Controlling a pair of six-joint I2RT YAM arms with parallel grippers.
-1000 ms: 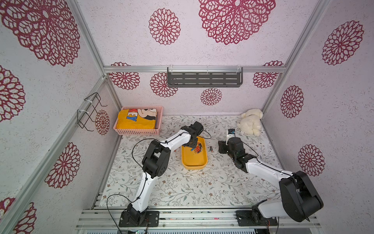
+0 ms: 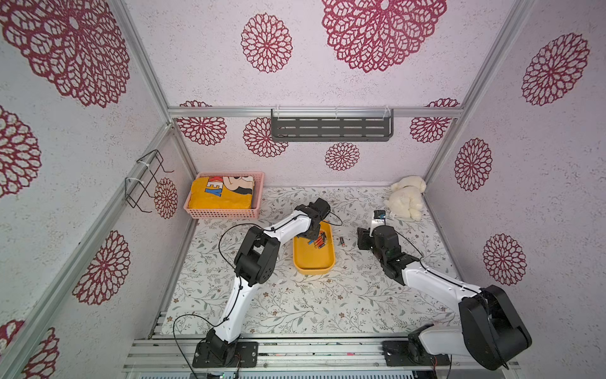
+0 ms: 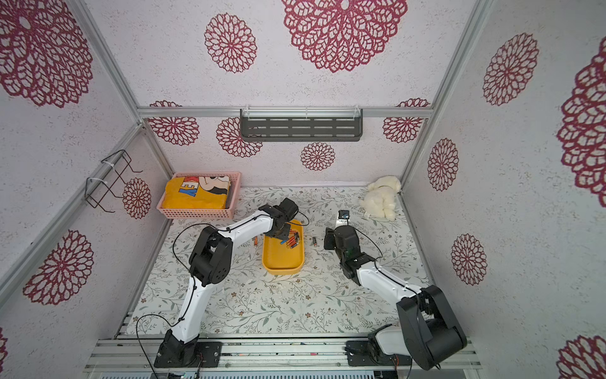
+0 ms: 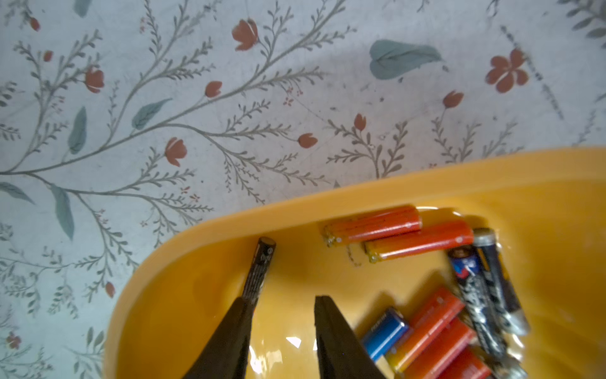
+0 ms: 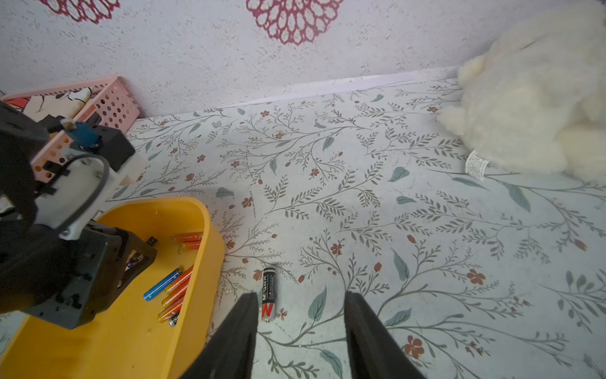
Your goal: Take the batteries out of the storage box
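The yellow storage box (image 2: 313,260) stands mid-table with several batteries inside. My left gripper hovers over the box, its fingers apart and nothing held between them. Near its left finger lies a black battery (image 4: 258,268) by the box wall. A pair of red batteries (image 4: 419,240) lies along the wall, and a blue battery (image 4: 383,333) sits beside more red ones to the right. My right gripper is raised right of the box, fingers apart and empty. A black-and-red battery (image 5: 269,293) lies on the table between it and the box.
In the top right view an orange battery (image 3: 255,241) lies left of the box. A pink basket (image 2: 224,213) with yellow cloth stands at the back left, a white plush toy (image 2: 406,199) at the back right. The front of the table is clear.
My right arm has drifted slightly to the right, away from the box. The left arm and the box have shifted only slightly.
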